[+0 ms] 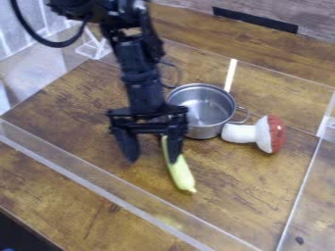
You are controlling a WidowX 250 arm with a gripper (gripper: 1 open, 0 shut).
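Note:
My black gripper (147,145) hangs low over the wooden table at the centre-left, blurred, its fingers spread open. Just right of it a pale yellow-green elongated item (179,173) lies on the table, its upper end close to the right finger; whether they touch I cannot tell.
A metal pot (207,106) stands behind the gripper to the right. A white and red mushroom-shaped object (262,133) lies right of the pot. A pale thin strip (230,75) lies at the back. The table's front left (66,186) is clear.

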